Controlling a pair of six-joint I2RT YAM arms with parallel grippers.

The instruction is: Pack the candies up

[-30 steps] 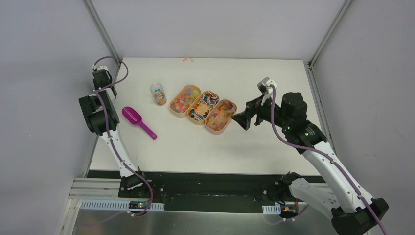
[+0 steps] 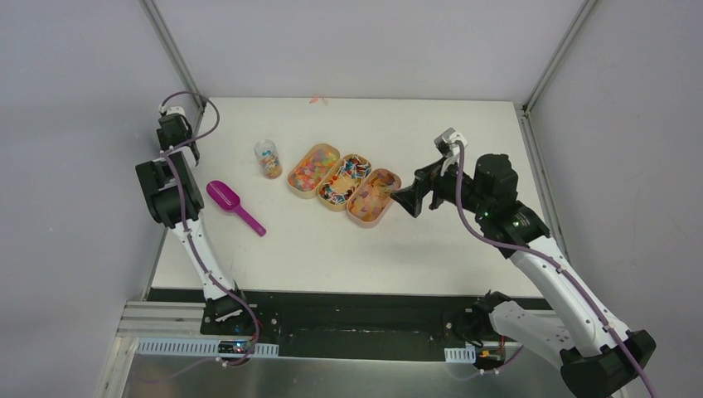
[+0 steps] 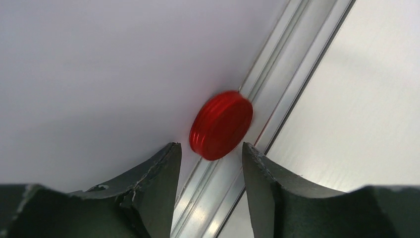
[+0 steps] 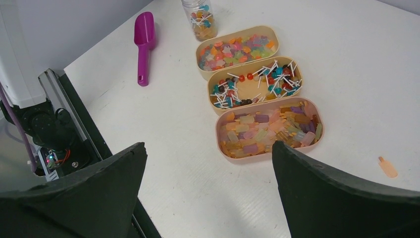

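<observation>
A red screw lid leans on edge between the side wall and the metal rail beside the table. My left gripper points at it, its fingers apart to either side; whether they touch the lid I cannot tell. Without a lid on top, a clear jar of mixed candies stands on the table. To its right sit three trays: star candies, lollipops and popsicle-shaped candies. Open and empty, my right gripper hovers near the popsicle tray. A purple scoop lies below the jar.
One loose popsicle candy lies right of the trays. The left wall and the rail crowd the left gripper. The table's front middle and right are clear.
My left arm has shifted slightly to the right along the table's left edge. The right arm has barely moved. The jar, trays and scoop keep their places.
</observation>
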